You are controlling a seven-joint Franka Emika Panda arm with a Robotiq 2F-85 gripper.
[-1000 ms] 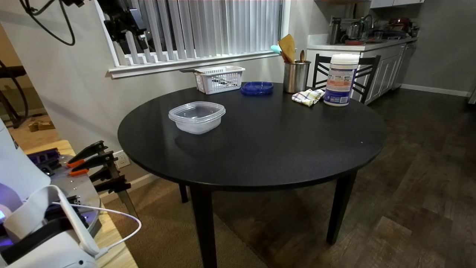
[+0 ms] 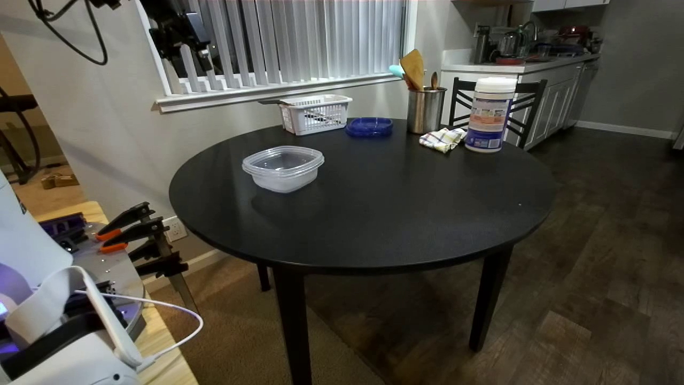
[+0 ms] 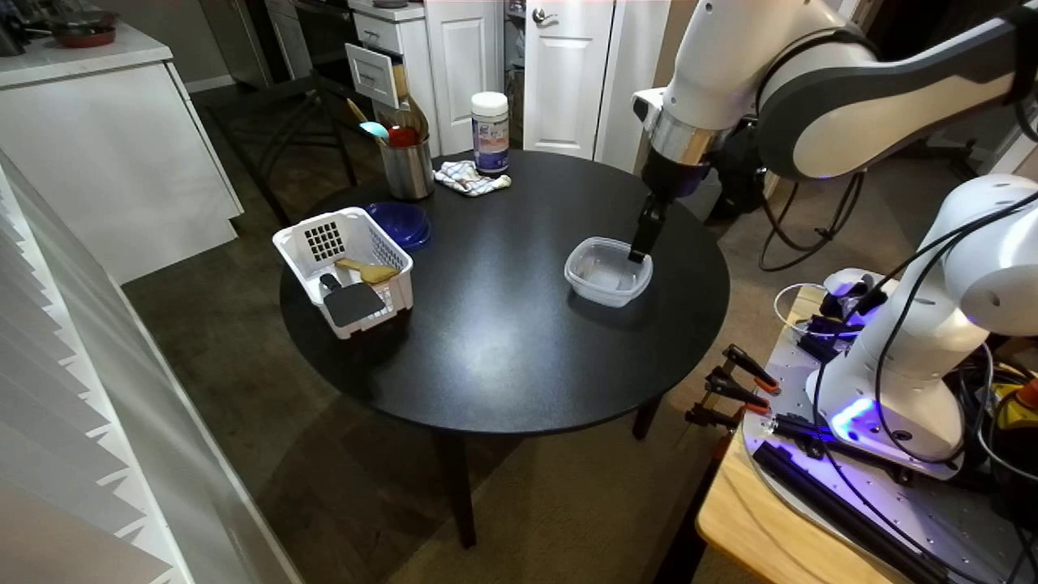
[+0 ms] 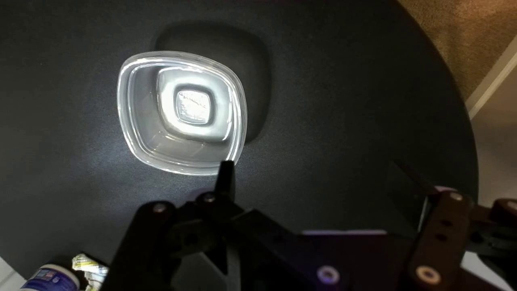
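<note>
A clear plastic container (image 2: 284,170), empty and upright, rests on the black round table (image 2: 397,205). From the wrist view, the same container (image 4: 145,121) lies up and to the left of my gripper. The fingers stand wide open, and nothing shows between the fingers. One fingertip (image 4: 225,182) overlaps the container's near rim in that view; whether they touch I cannot tell. In exterior view 1 the gripper (image 2: 186,59) hangs high above the table, left of the container. Exterior view 2 shows the gripper (image 3: 642,238) in front of the container's right side (image 3: 608,272).
A white basket (image 3: 340,263) holding utensils and blue dishes (image 3: 399,224) sit at the window side. A steel utensil holder (image 3: 409,170), a folded cloth (image 3: 471,178) and a wipes canister (image 3: 491,136) stand beyond. The table's middle is bare.
</note>
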